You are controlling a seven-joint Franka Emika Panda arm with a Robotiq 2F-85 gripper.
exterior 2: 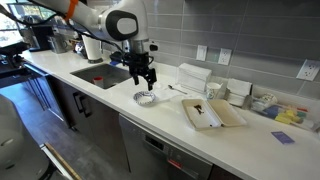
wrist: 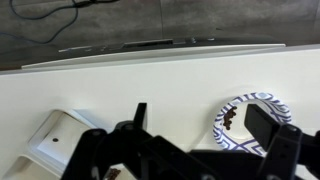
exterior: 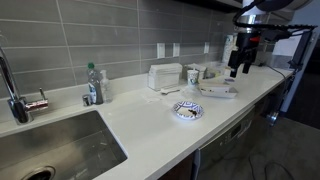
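My gripper is open above the counter, its two black fingers wide apart with nothing between them. In exterior view 1 the gripper [exterior: 240, 70] hangs at the right, above the far part of the counter. A white plate with a blue patterned rim [wrist: 283, 106] lies below and to the right in the wrist view, partly hidden by one finger. Small brown pieces [wrist: 228, 117] rest on it. The same plate [exterior: 187, 110] sits mid-counter in exterior view 1. At the wrist view's left is a white tray [wrist: 60, 137], partly cut off.
Near the wall stand a white box [exterior: 165, 77], a cup [exterior: 192, 77] and other containers. A green bottle [exterior: 95, 84] is beside the sink [exterior: 60, 155]. Bare counter lies between sink and plate. The counter's front edge drops to a dark floor.
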